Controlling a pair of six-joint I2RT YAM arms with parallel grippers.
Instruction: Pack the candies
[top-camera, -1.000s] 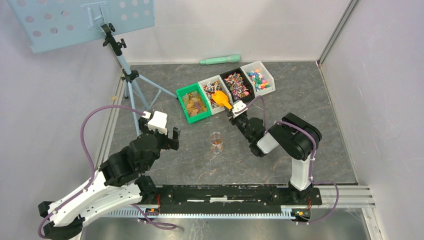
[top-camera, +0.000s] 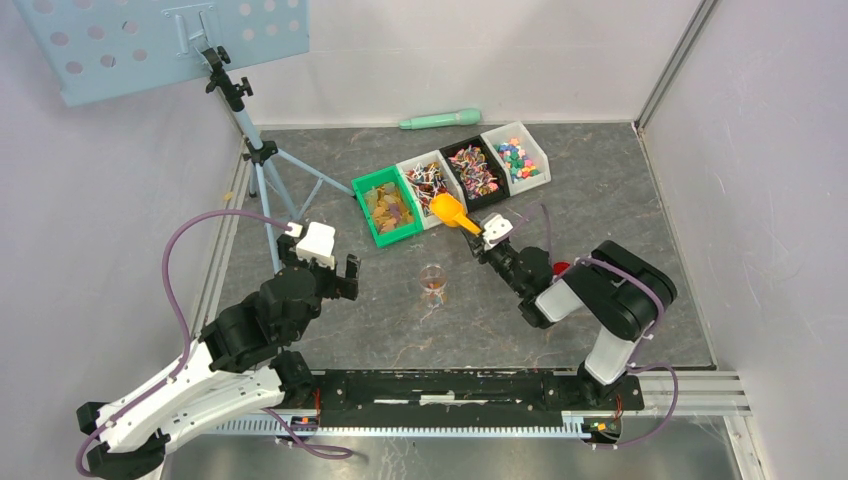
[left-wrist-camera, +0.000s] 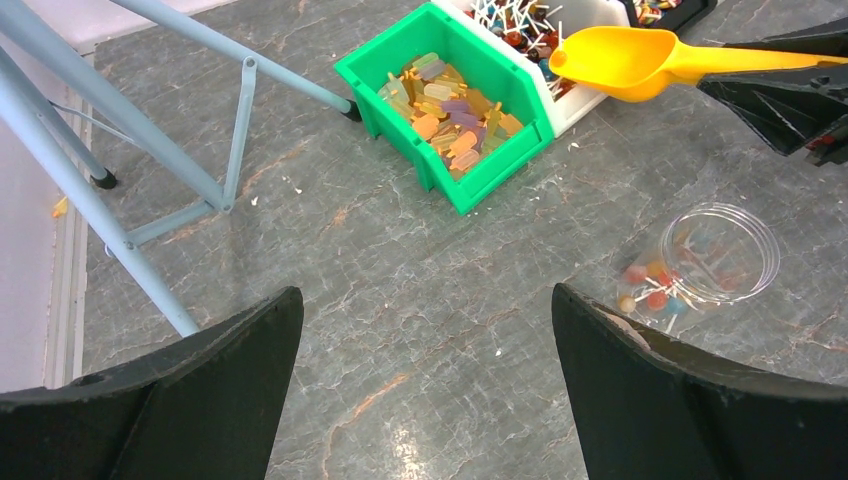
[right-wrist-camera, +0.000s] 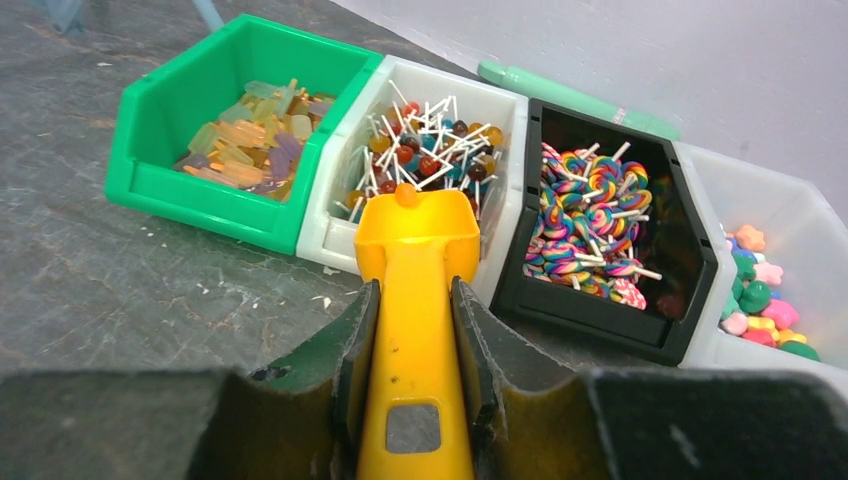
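Note:
My right gripper is shut on the handle of a yellow scoop (right-wrist-camera: 415, 225), held over the front edge of the white bin of ball lollipops (right-wrist-camera: 430, 150); an orange ball (right-wrist-camera: 406, 195) shows at the scoop's far edge. Below and left of it, a clear jar (left-wrist-camera: 715, 260) with a few lollipops stands on the floor. A green bin of gummies (right-wrist-camera: 150, 175), a black bin of swirl lollipops (right-wrist-camera: 680, 320) and a white bin of colourful candies (right-wrist-camera: 800, 230) complete the row. My left gripper stands open and empty, left of the jar.
A light-blue tripod (left-wrist-camera: 150, 270) stands at the left, its board above. A mint cylinder (top-camera: 440, 120) lies behind the bins along the back wall. The middle floor around the jar (top-camera: 433, 285) is clear.
The right arm has shifted toward the front and right, drawing the scoop slightly back from the white lollipop bin. The left arm has stayed put.

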